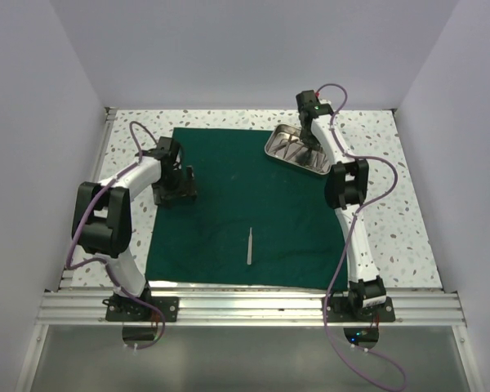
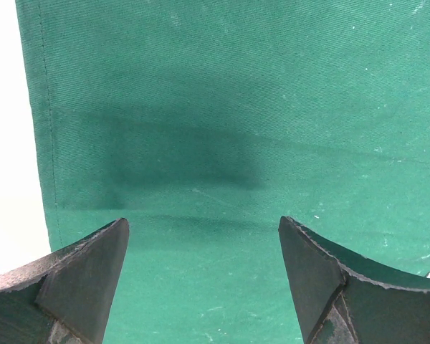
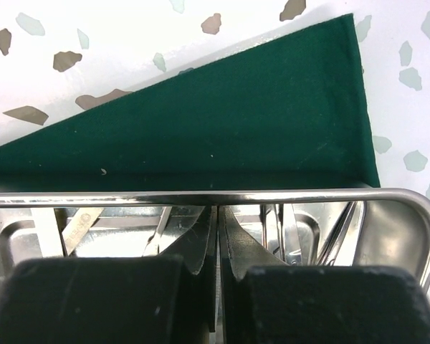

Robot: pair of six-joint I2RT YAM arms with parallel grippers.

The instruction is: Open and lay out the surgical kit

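Observation:
The steel tray (image 1: 290,161) stands on the far right part of the green cloth (image 1: 220,204), several metal instruments inside. In the right wrist view my right gripper reaches down into the tray with its fingertips closed on a thin metal instrument. A straight instrument (image 3: 158,231) lies just left of those fingers, outside them. Other instruments (image 3: 292,233) rest to their right. One slim silver instrument (image 1: 249,247) lies alone on the cloth near its front. My left gripper hangs open and empty over the cloth's left side.
The tray's rim (image 3: 215,198) crosses close beyond the right fingertips. A speckled white table (image 1: 392,212) surrounds the cloth. Most of the cloth's middle is bare.

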